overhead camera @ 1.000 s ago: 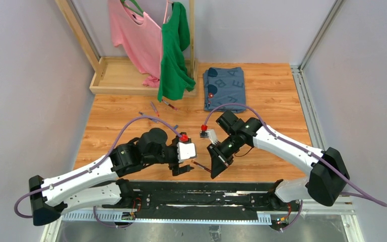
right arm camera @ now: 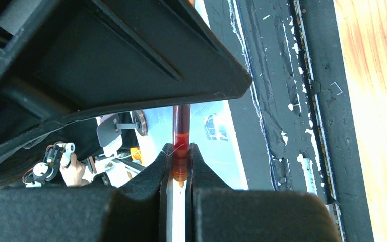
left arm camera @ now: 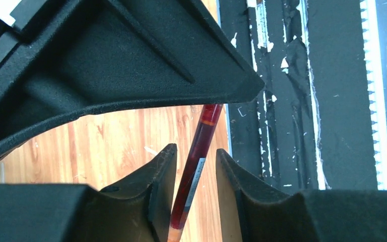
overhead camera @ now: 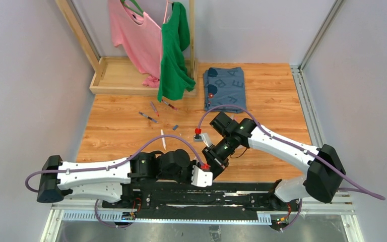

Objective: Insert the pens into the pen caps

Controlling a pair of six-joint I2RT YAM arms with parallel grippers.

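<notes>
A dark red pen with a small label is held by my right gripper, shut on it, its red end upright in the right wrist view. In the left wrist view the pen passes between the fingers of my left gripper, which are parted around it, a gap showing on the right. The two grippers meet low over the table's front middle in the top view, hiding the pen there. Loose pens (overhead camera: 148,117) and a small blue cap (overhead camera: 175,127) lie on the table, with a white pen (overhead camera: 163,139) nearer.
A wooden rack (overhead camera: 101,86) with hanging pink and green shirts stands at the back left; a folded blue garment printed with large letters lies at back right. The table's right side (overhead camera: 277,111) is mostly clear. A black strip (overhead camera: 196,201) runs along the front edge.
My left arm has moved right and toward the front, bringing its gripper around the pen held by my right gripper. The right arm has shifted slightly left.
</notes>
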